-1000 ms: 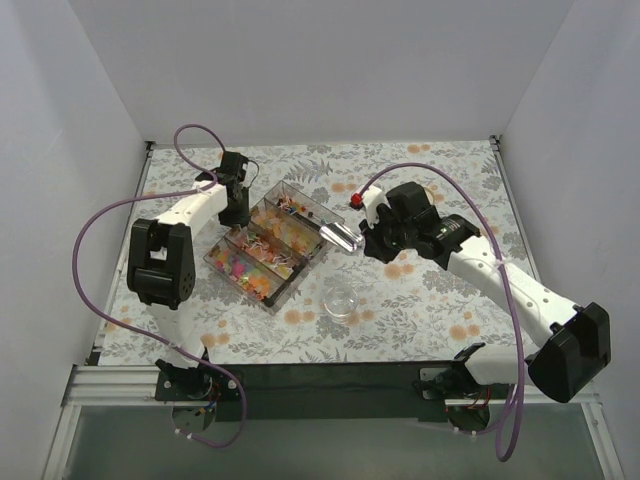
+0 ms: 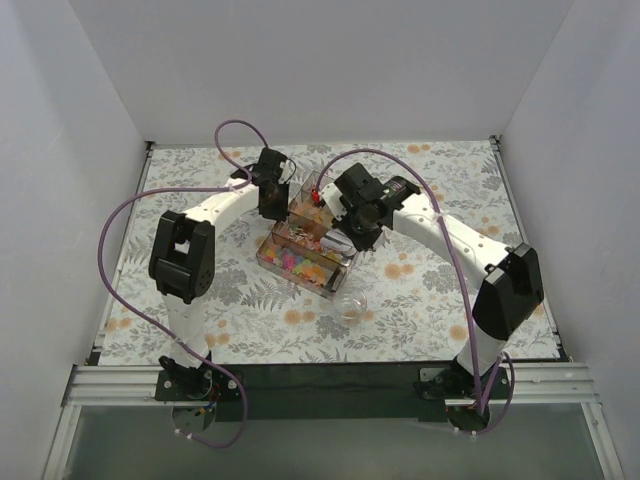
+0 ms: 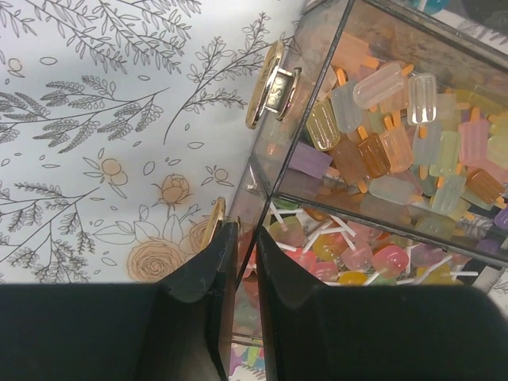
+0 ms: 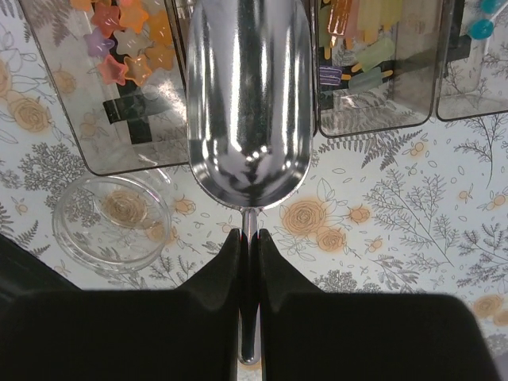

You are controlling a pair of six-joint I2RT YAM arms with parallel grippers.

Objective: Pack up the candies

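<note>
A clear divided box (image 2: pixel 284 279) lies on the table. Its compartments hold star-shaped candies (image 4: pixel 136 70), lollipops (image 3: pixel 373 258) and popsicle-shaped candies (image 3: pixel 381 151). My left gripper is shut on the box's wall at a divider corner, near the gold hinges (image 3: pixel 279 89). With my right gripper shut on its handle, a shiny metal scoop (image 4: pixel 250 95) hangs over the box's right side. No candy shows in the part of its bowl visible in the right wrist view. The scoop hides part of the lollipop compartment there.
An empty round clear bowl (image 2: pixel 350 305) stands right by the box's front corner. Blue candies (image 4: pixel 481 28) lie in the far compartment. The table's front and right areas (image 2: pixel 430 310) are free.
My left gripper has slid right with the box, which is now closer to the right arm. The scoop has come over the box. The bowl has shifted slightly right.
</note>
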